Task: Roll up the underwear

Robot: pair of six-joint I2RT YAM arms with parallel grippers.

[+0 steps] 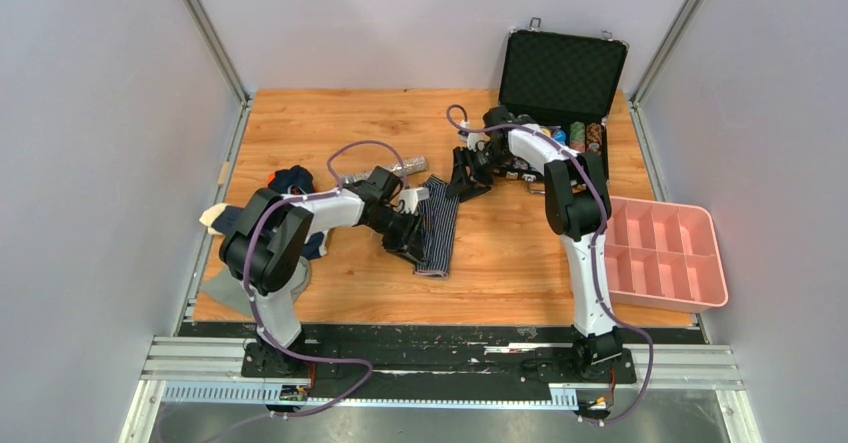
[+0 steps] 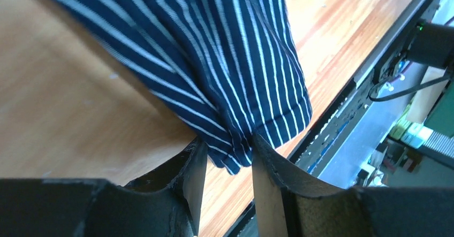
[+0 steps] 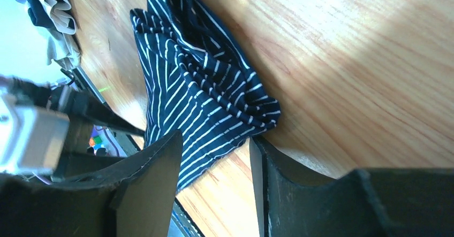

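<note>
The navy, white-striped underwear (image 1: pixel 437 238) lies folded lengthwise on the table, running front to back at the middle, its fabric wrinkled. My left gripper is down at its near end, fingertips on the bunched cloth with stripes between them; how firmly they close is unclear. My right gripper is at the far end, low on the table, shut on a corner of the underwear (image 3: pixel 198 114).
An open case (image 1: pixel 560 73) stands at the back right, a pink compartment bin (image 1: pixel 680 263) at the front right. Other garments (image 1: pixel 220 283) lie on the left. Bare wood surrounds the underwear, except for a silvery roll by its far left end.
</note>
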